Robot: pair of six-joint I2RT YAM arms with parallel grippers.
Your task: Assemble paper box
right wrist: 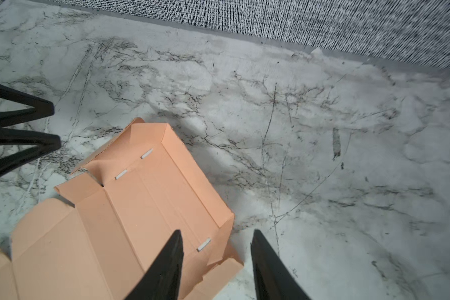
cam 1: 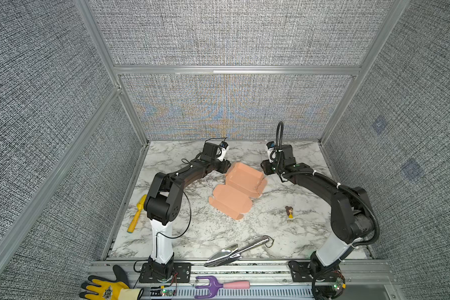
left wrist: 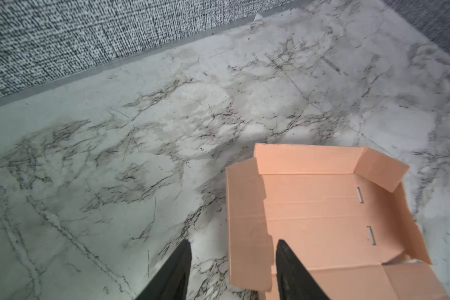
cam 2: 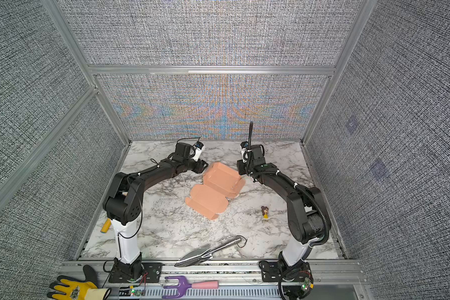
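A salmon cardboard box (cam 1: 245, 177) lies mid-table with some side walls folded up and its lid panel (cam 1: 230, 200) flat toward the front. My left gripper hangs open above the box's left side, its fingertips either side of a folded wall in the left wrist view, apparently not touching it. My right gripper is over the box's right end, its fingers apart, with nothing seen held between them.
A small figurine (cam 1: 289, 212) lies front right, a yellow tool (cam 1: 135, 220) at the left edge, and a metal trowel and a purple fork (cam 1: 235, 252) along the front. The back of the table is clear.
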